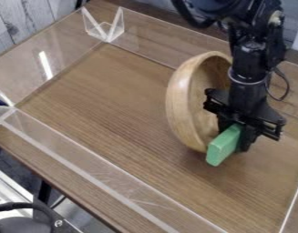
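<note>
My black gripper point(240, 123) reaches down from the upper right and is shut on a green block point(221, 146), which hangs tilted below the fingers. Just behind it, a large light wooden bowl point(185, 106) stands on edge or steeply tilted, its rim along the left of the gripper. The arm hides part of the bowl, and whether the block touches the bowl is unclear.
The wooden table point(102, 109) is mostly clear to the left and front. A clear plastic corner piece point(104, 27) is at the back left. A black cable and device point(24, 220) sit at the lower left edge.
</note>
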